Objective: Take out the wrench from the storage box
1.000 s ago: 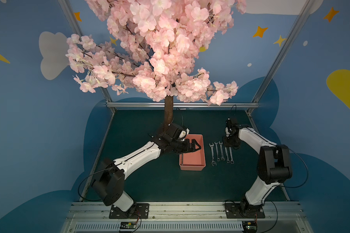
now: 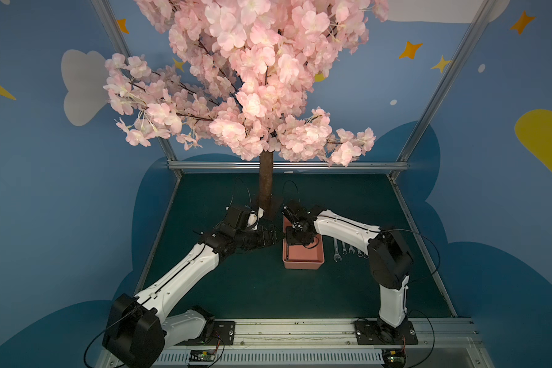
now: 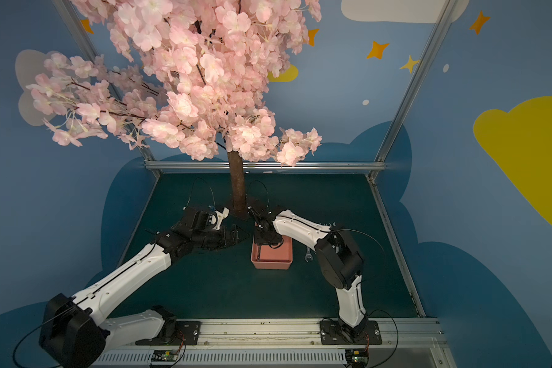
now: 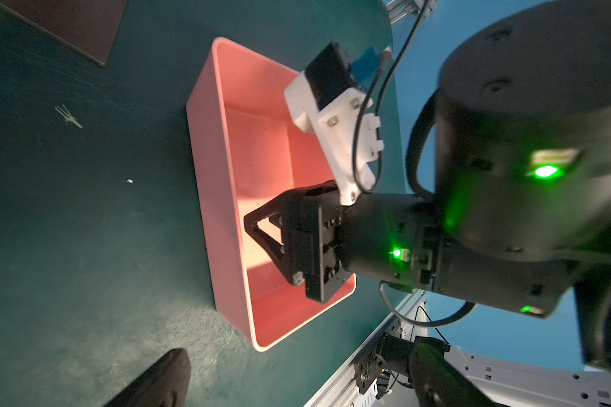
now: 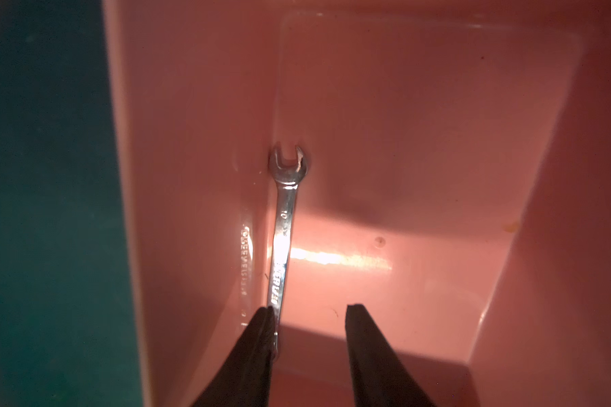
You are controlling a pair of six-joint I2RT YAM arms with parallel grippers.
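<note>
A silver open-end wrench (image 5: 285,224) lies on the floor of the pink storage box (image 2: 303,265), along its left wall in the right wrist view. My right gripper is over the inside of the box, open and empty, its left fingertip near the wrench's lower part. My left gripper (image 2: 274,236) is just left of the box; in the left wrist view only its dark blurred fingers show at the bottom edge, apart, with the right arm's gripper above the box beyond them.
Several wrenches (image 2: 336,251) lie on the green mat right of the box. The tree trunk (image 2: 265,174) stands behind the box, with blossom branches above. The mat at the front and far left is clear.
My right gripper has moved left from above the loose wrenches to over the box. My left gripper has drawn back leftward from over the box.
</note>
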